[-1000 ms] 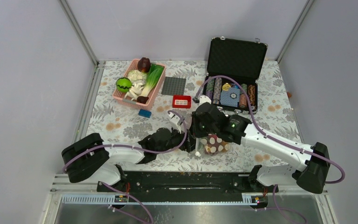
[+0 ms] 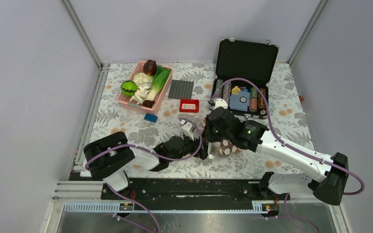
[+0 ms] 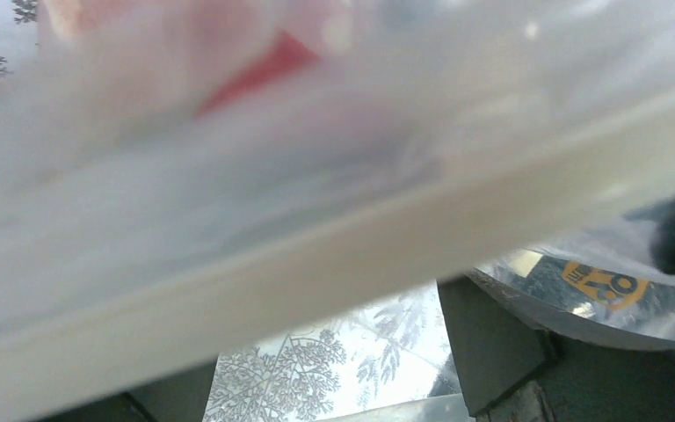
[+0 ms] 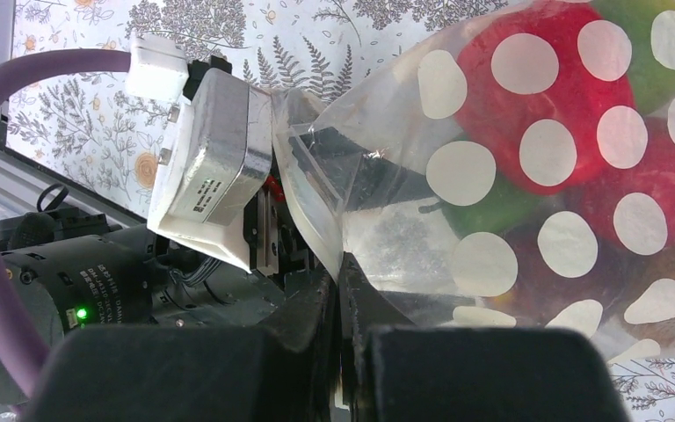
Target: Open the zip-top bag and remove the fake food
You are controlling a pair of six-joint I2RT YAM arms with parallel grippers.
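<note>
The clear zip top bag [image 4: 483, 176] with white dots holds red, green and brown fake food [image 4: 536, 97]. In the right wrist view, my right gripper is shut on the thin edge of the bag's mouth. From the left, my left gripper reaches the same mouth end. Its fingers stand apart, with patterned tablecloth showing through the gap. A blurred pale strip of the bag [image 3: 316, 272] crosses close over these fingers, so whether they touch it is unclear. From above, the arms cover most of the bag's mouth.
A pink basket [image 2: 162, 99] of toy vegetables stands at the back left. Near the middle lie a grey plate [image 2: 181, 89], a red box [image 2: 189, 106] and a blue block [image 2: 151, 118]. An open black case [image 2: 247, 60] sits at the back right.
The right arm has shifted slightly right, and the bag's mouth has moved with it.
</note>
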